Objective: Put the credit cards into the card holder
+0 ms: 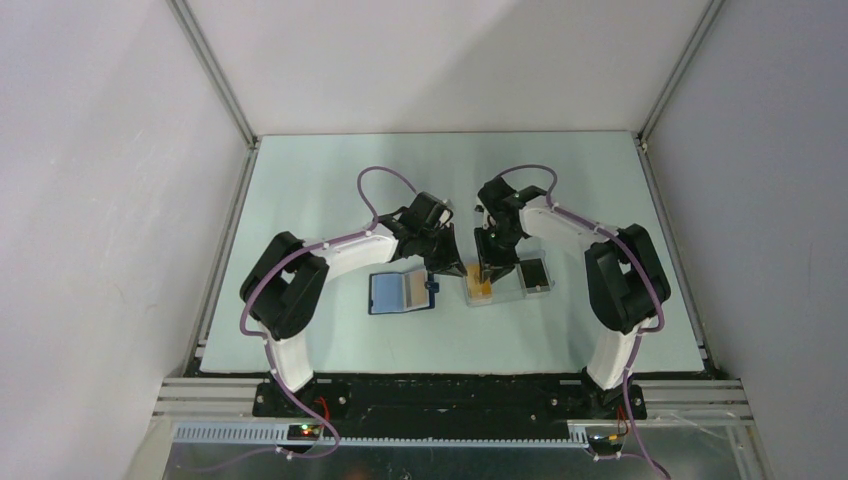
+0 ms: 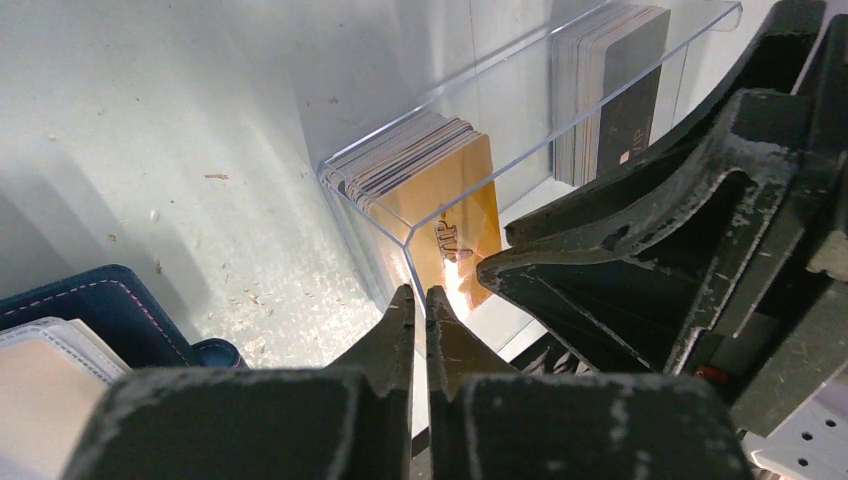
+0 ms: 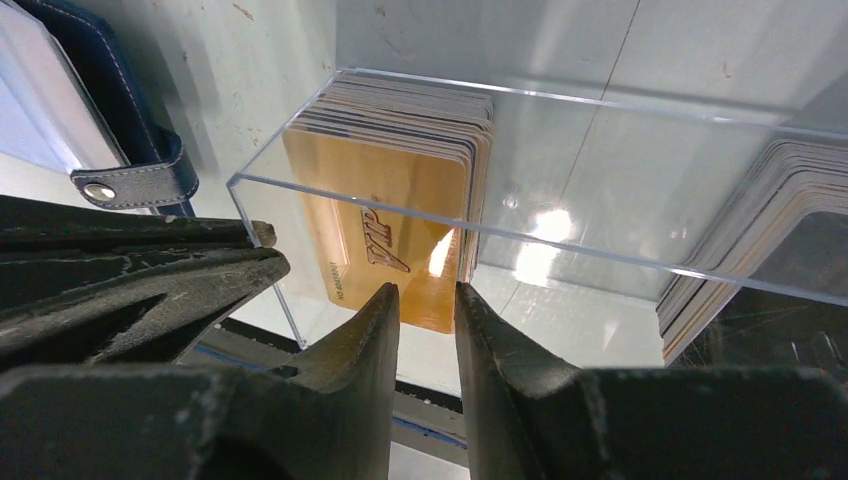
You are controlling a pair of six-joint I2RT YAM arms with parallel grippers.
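Note:
A clear acrylic box (image 3: pixel 600 250) holds a stack of gold cards (image 3: pixel 380 230) at one end and dark cards (image 2: pixel 625 120) at the other. My left gripper is shut on the box's corner wall, seen in the left wrist view. My right gripper is over the gold stack's lower edge, its fingers part open with a narrow gap between. The blue card holder (image 1: pixel 388 292) lies open to the left of the box, with clear sleeves and a snap strap (image 3: pixel 130 185).
Both arms meet closely over the box at the table's centre. The table (image 1: pixel 310 180) is clear behind and in front of them.

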